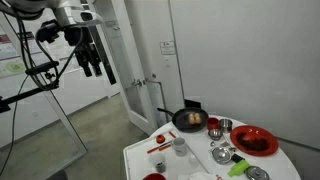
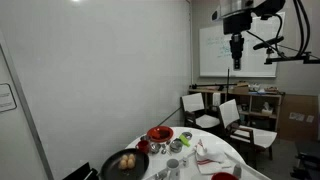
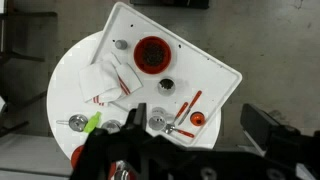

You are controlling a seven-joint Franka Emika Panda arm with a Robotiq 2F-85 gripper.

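Observation:
My gripper point(image 1: 93, 72) hangs high in the air at the upper left of exterior view 1, well above and apart from the table. In the wrist view its dark fingers stand wide open at the lower edge, with nothing held. Below lies a white tray point(image 3: 205, 65) on a round white table point(image 3: 63, 85). The tray carries a red bowl point(image 3: 152, 55) with dark contents, a small metal cup point(image 3: 166, 86), a clear-looking vessel point(image 3: 158, 118), red-handled utensils point(image 3: 195, 101), a small orange-red item point(image 3: 197, 119) and a striped white cloth point(image 3: 103, 82).
Beyond the tray are a black pan point(image 2: 125, 165) with brownish food, a red plate point(image 1: 255, 141), a green object point(image 1: 239, 167) and several metal pots. A wall point(image 1: 240, 60) rises close behind the table. The air around my gripper is clear.

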